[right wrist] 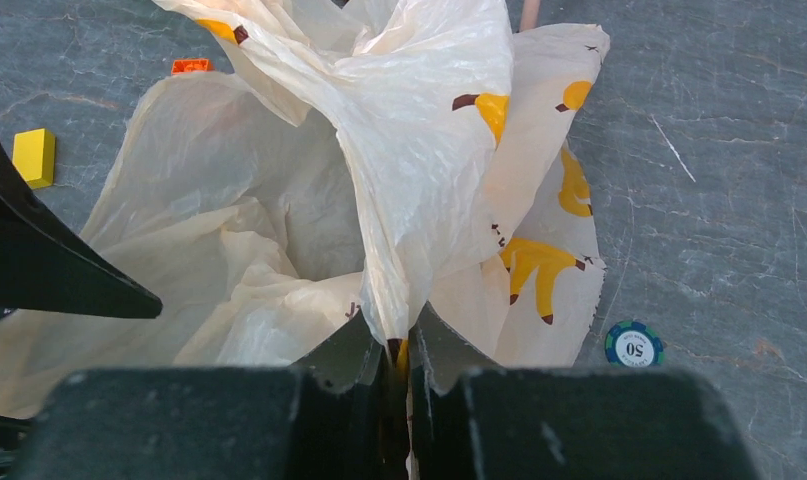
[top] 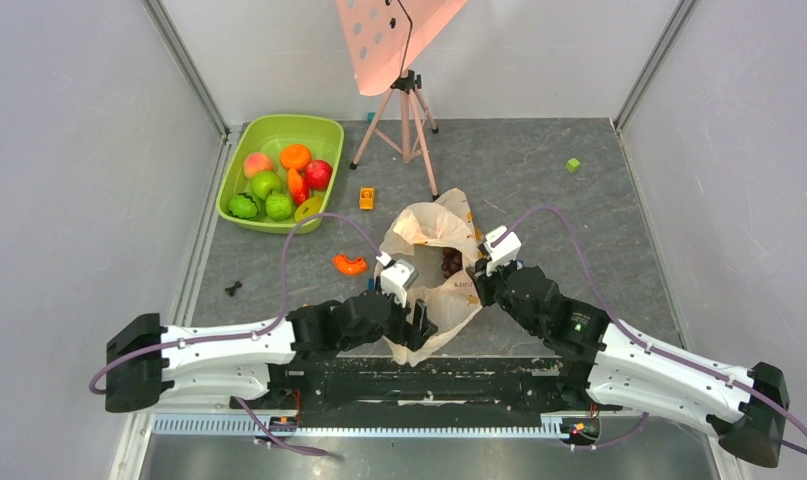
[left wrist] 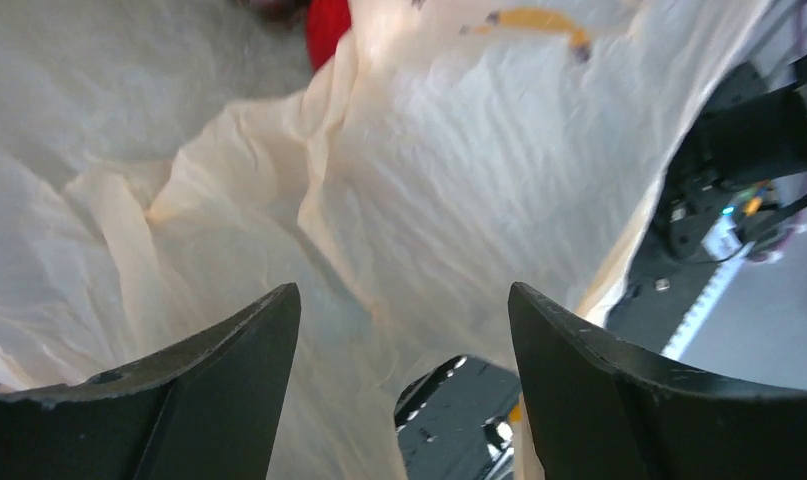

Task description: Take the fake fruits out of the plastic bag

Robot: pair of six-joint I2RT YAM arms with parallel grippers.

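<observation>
A whitish plastic bag [top: 457, 305] printed with yellow bananas stands with its mouth spread in the middle of the table. Inside it, dark round grapes [top: 451, 263] show in the top view, and a bit of something red [left wrist: 326, 30] peeks out in the left wrist view. My right gripper is shut on the bag's gathered rim. At the bag's near edge my left gripper [top: 420, 328] is open, with the bag's film [left wrist: 349, 380] visible between and beyond its fingers; no fruit is between them.
A green basin [top: 222, 190] at the back left holds several fruits. Around the bag lie an orange curved piece [top: 350, 265], an orange block [top: 367, 198] and a poker chip [right wrist: 635, 344]. Behind stands a pink tripod [top: 406, 130]. The right side is mostly clear.
</observation>
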